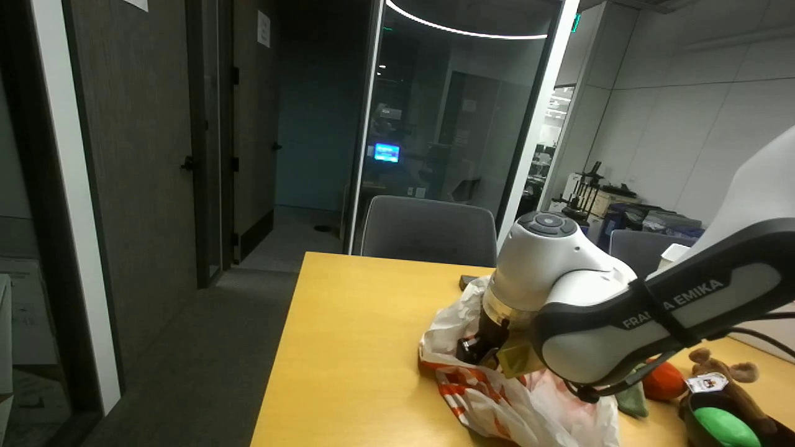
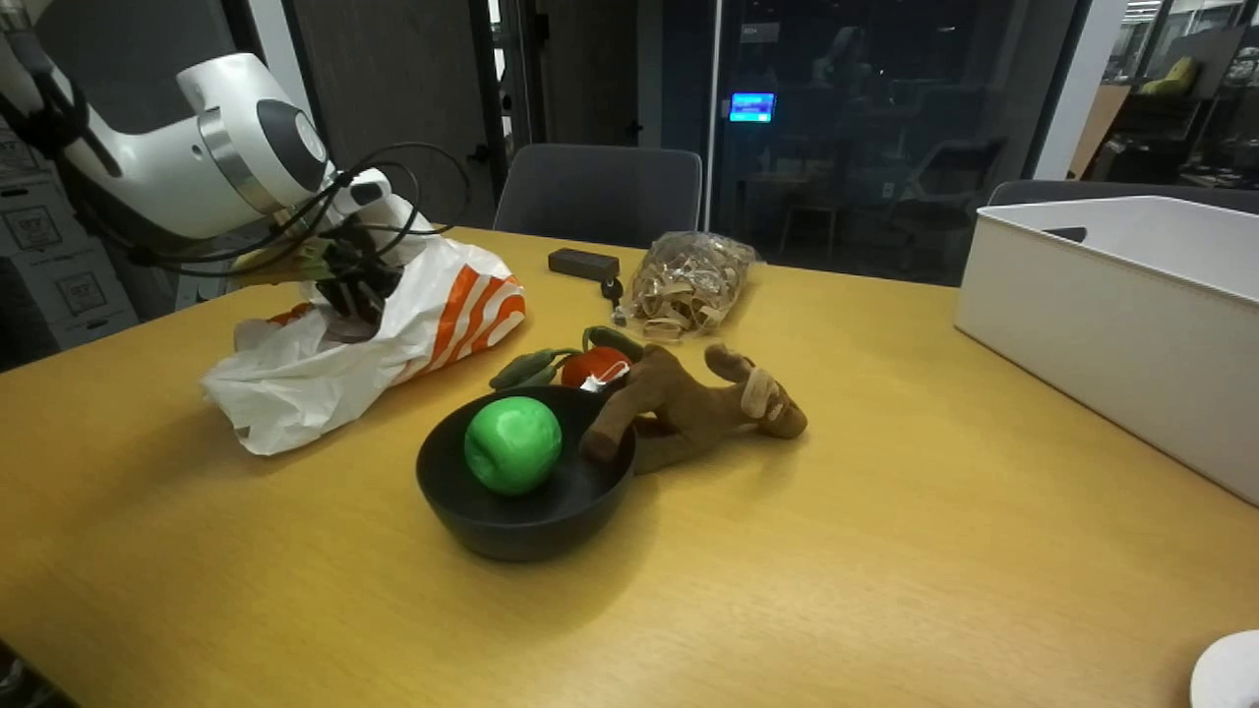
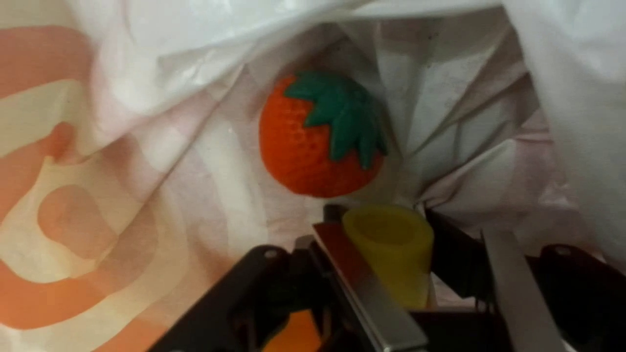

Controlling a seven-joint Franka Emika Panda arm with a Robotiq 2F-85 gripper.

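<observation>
In the wrist view my gripper is shut on a yellow, round-ended object point(image 3: 390, 252), its dark fingers on either side. Just ahead of the fingertips, an orange-red toy strawberry point(image 3: 299, 143) with green leaves rests on the bag's inner surface. Folds of the white plastic bag point(image 3: 193, 141) with orange markings surround both. From outside, the bag point(image 2: 319, 389) lies crumpled on the table with my gripper point(image 2: 360, 289) reaching into its opening. The bag and hand mostly hide the held object in the exterior views.
A black bowl point(image 2: 531, 537) holds a green apple point(image 2: 513, 444). Beside it lie a brown plush toy point(image 2: 696, 407) and a red item point(image 2: 593, 368). A clear bag point(image 2: 690, 283) and a dark block point(image 2: 583, 264) sit behind; a white bin point(image 2: 1109, 319) stands right. The front table is clear.
</observation>
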